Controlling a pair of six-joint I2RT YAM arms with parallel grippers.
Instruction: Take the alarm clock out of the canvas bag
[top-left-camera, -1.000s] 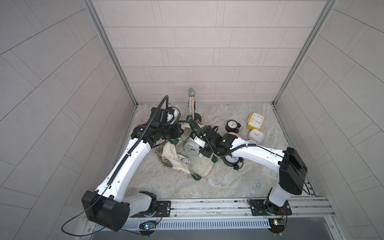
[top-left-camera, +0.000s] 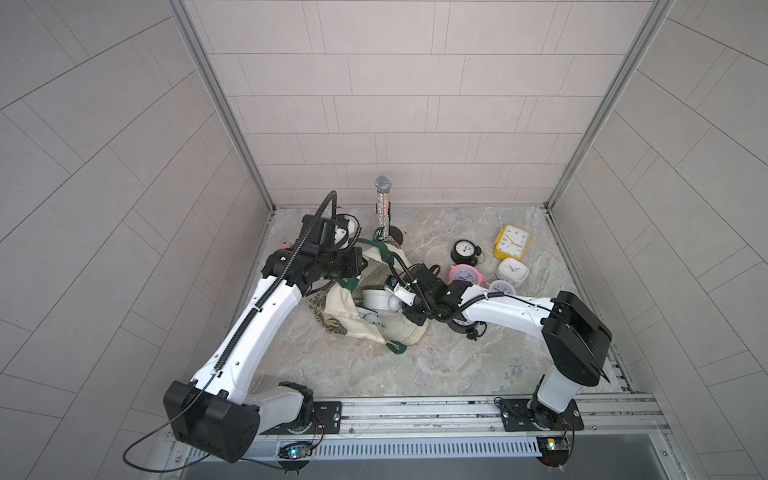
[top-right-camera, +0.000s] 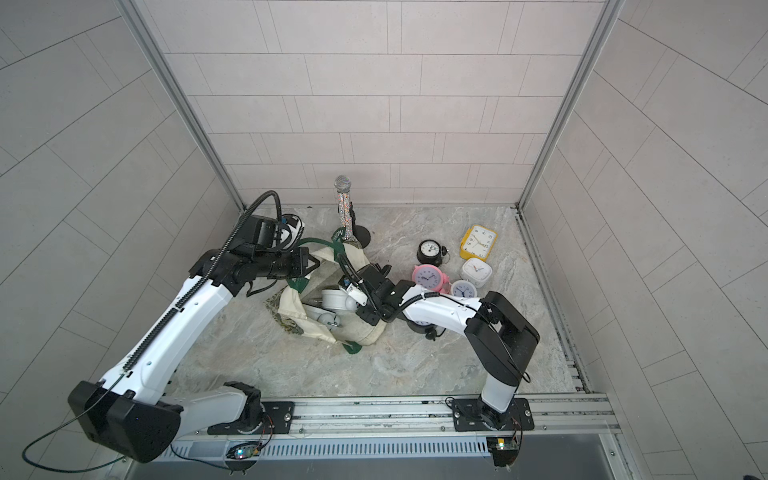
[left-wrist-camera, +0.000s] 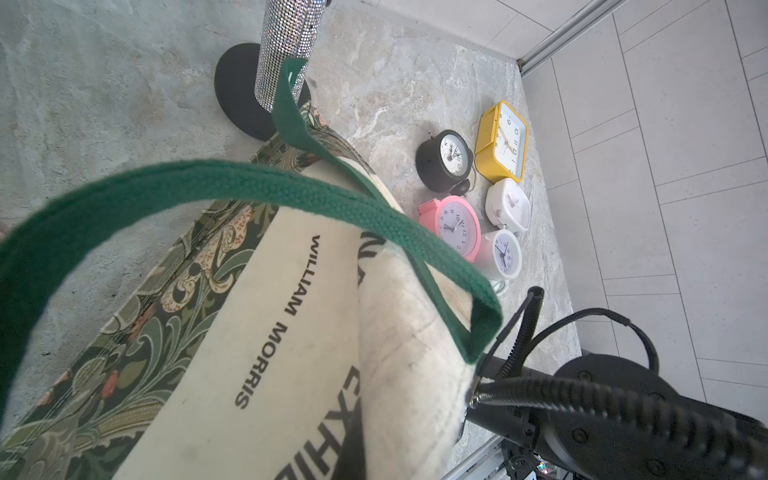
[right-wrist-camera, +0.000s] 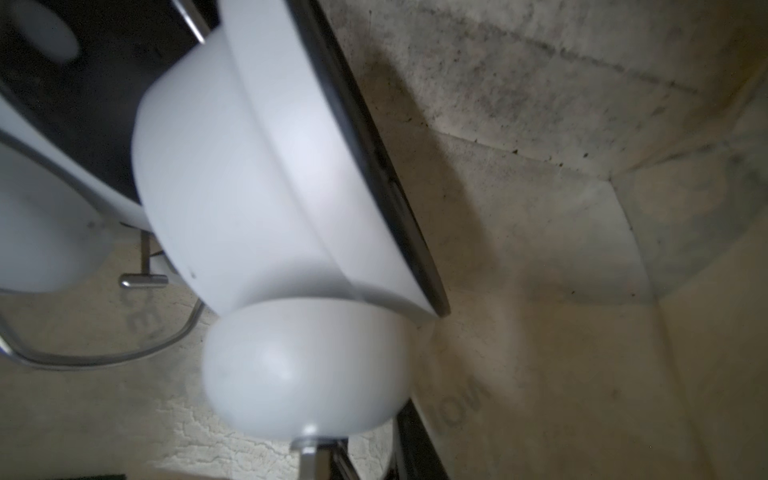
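Note:
The cream canvas bag (top-left-camera: 341, 310), with green straps, lies open near the table's middle. At its raised left edge my left gripper (top-left-camera: 361, 264) is shut on the cloth; a black finger (left-wrist-camera: 352, 460) presses against the fabric in the left wrist view. Inside the bag, a white alarm clock (right-wrist-camera: 232, 152) stands tilted on its edge, its rounded bell (right-wrist-camera: 308, 368) towards me. My right gripper (top-left-camera: 397, 297) reaches into the bag at that clock's right side. One dark finger (right-wrist-camera: 417, 444) shows beside the bell; whether both fingers grip it is hidden. Another grey-white clock (top-right-camera: 321, 316) lies lower in the bag.
Several clocks stand on the right: black (top-left-camera: 464, 252), yellow (top-left-camera: 512, 241), white (top-left-camera: 513, 272), pink (top-right-camera: 429, 277) and a small white one (top-right-camera: 463, 289). A glittery microphone on a stand (top-left-camera: 383, 204) is behind the bag. The front table is clear.
The white clock has turned from face-up onto its edge inside the bag. My right gripper has shifted slightly forward and down beside it. The left arm has stayed put.

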